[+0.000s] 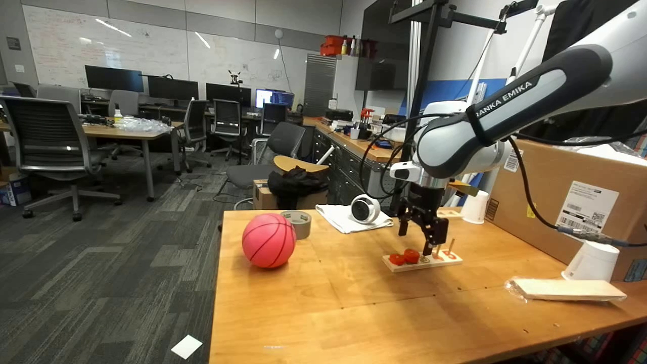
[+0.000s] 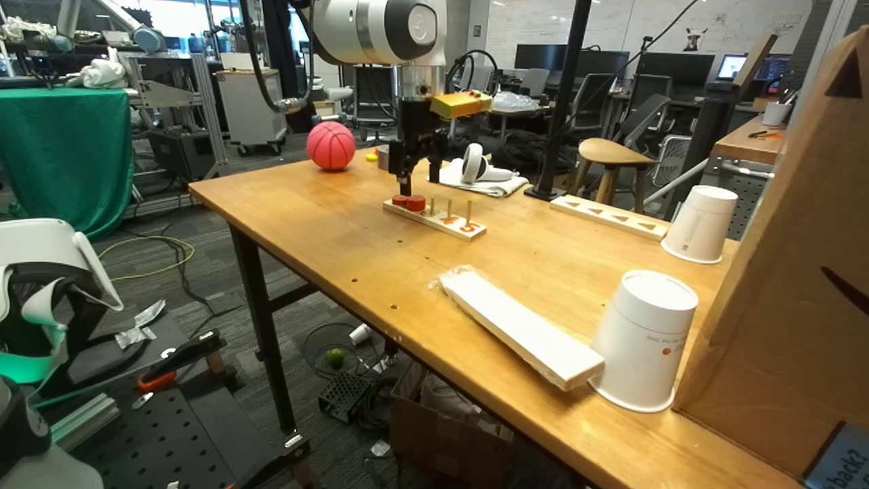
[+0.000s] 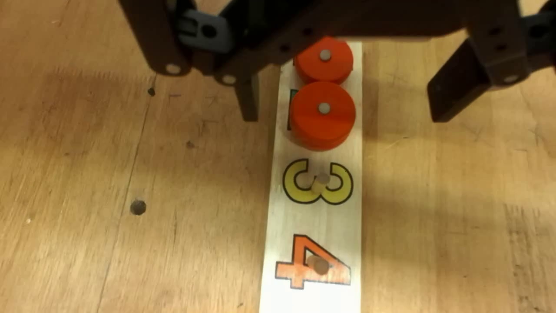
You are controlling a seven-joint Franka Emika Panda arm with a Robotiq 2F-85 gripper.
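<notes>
On the wooden table lies a narrow peg board (image 3: pixel 312 219) printed with coloured numerals and fitted with upright pegs. Two red round pieces sit on pegs at one end: a nearer red piece (image 3: pixel 323 115) beside the yellow 3, and a farther red piece (image 3: pixel 325 60) partly hidden under the gripper's dark body. The pegs at 3 and 4 are bare. My gripper is open, its fingers well apart on either side of the board near the red pieces, with nothing held. In exterior view 2 the gripper (image 2: pixel 419 183) stands over the red end of the board (image 2: pixel 456 228).
A pink ball (image 1: pixel 269 240) and a tape roll (image 1: pixel 297 224) are at the table's far left. A white cloth (image 1: pixel 352 217) carries a white round device (image 1: pixel 365 209). Paper cups (image 2: pixel 643 342), a wrapped plank (image 2: pixel 521 326) and a big cardboard box (image 1: pixel 558 200) line the other end.
</notes>
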